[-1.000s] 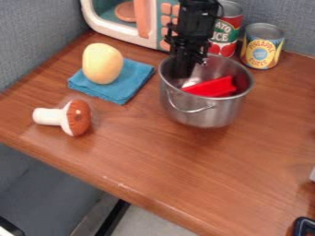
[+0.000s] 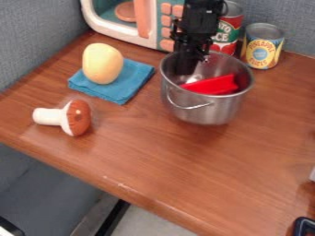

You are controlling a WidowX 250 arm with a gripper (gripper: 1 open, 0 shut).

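Observation:
My black gripper reaches down from the top of the camera view into the rear part of a steel pot with a wire handle. A red object lies inside the pot. The fingertips are dark and partly behind the rim, so whether they are open or shut, or hold anything, is unclear.
A yellow egg-shaped object sits on a blue cloth. A toy mushroom lies left. A toy microwave and cans stand behind. The table's front is clear.
My gripper has shifted very slightly within the top of the pot; the other things look unmoved.

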